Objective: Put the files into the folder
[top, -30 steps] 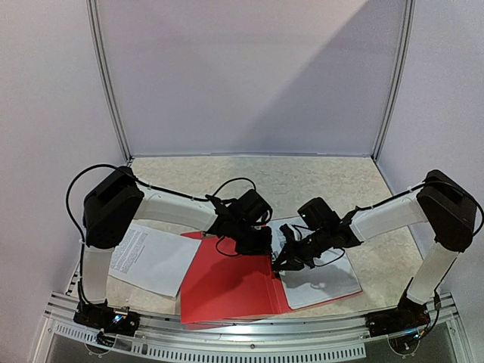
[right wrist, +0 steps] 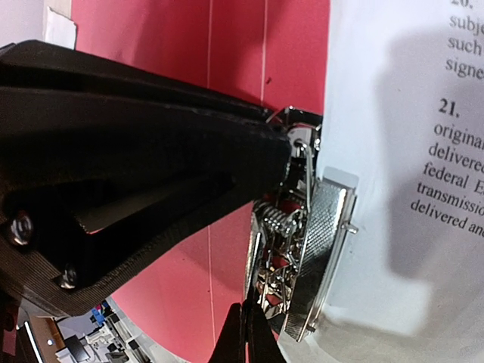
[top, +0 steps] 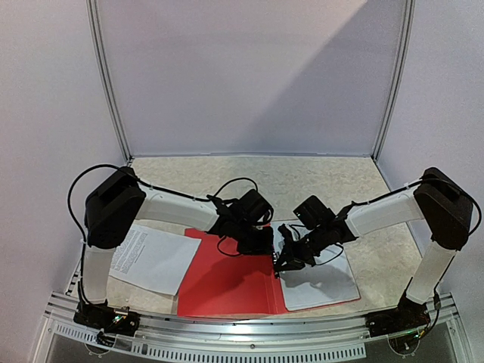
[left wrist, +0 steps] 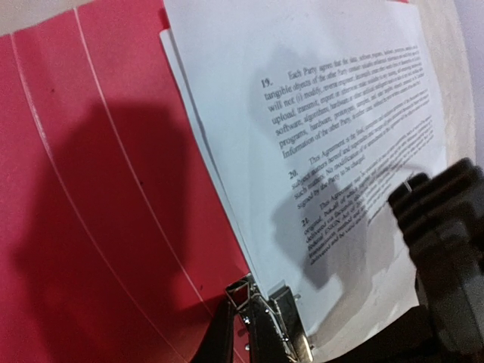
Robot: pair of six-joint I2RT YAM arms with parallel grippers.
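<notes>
A red folder [top: 219, 283] lies spread out on the table. White printed sheets [left wrist: 302, 151] rest on its right half, their left edge at the metal clip [right wrist: 321, 249] along the spine. The clip's flat plate overlaps that paper edge; whether it is locked I cannot tell. At the clip's far end my left gripper [top: 270, 246] is shut, its fingertips touching the metal. My right gripper is shut too, its tips at the near end of the clip's lever. Whether any thin metal sits between either pair of fingers is unclear.
Another white printed sheet or stack [top: 155, 261] lies on the table [top: 333, 178] left of the folder, its right edge meeting the folder. The two grippers are very close together. Behind the arms the table is bare.
The folder's left half has swung slightly, its near left corner moving a little left and away from the front edge. My right gripper has shifted only slightly; the left arm stays in place.
</notes>
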